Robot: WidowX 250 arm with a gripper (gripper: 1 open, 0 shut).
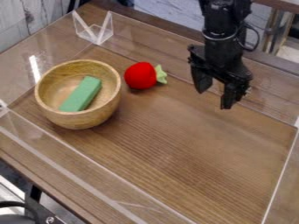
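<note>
The black robot arm reaches down from the top right, its gripper [208, 84] low over the wooden table right of a red round object [142, 75], which has a small pale green piece at its right side. A tan round bowl [107, 105] at the left holds a green block [80, 94]. The gripper is open in the camera view.
The front and middle of the wooden table [176, 166] are clear. A clear plastic item [93, 26] stands at the back left. Dark cables lie at the bottom left corner.
</note>
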